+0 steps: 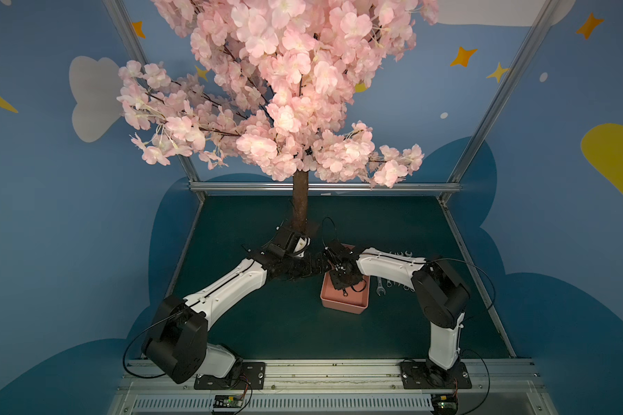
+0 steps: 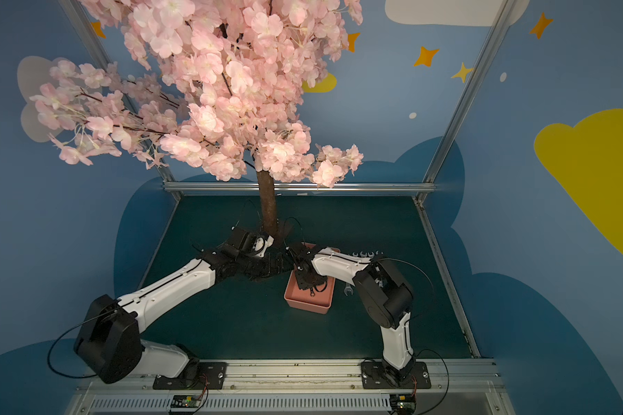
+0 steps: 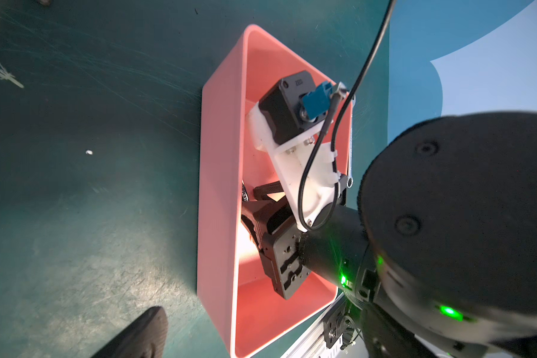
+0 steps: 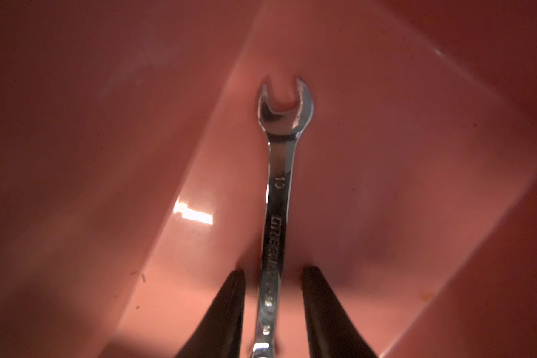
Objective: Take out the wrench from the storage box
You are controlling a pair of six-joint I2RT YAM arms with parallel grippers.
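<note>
A silver wrench (image 4: 278, 161) marked 10 lies on the floor of the pink storage box (image 1: 344, 304), seen closely in the right wrist view. My right gripper is down inside the box, part open, a fingertip either side of the wrench handle with gaps to it. In the left wrist view the right gripper's body covers much of the box's interior. My left gripper is over the box's left side, its fingers apart at the bottom of that view, nothing between them close up.
Several wrenches (image 1: 380, 287) lie on the green table (image 1: 235, 325) right of the box. A tree trunk (image 1: 299, 197) with pink blossom stands behind the box. The table is clear at the front left.
</note>
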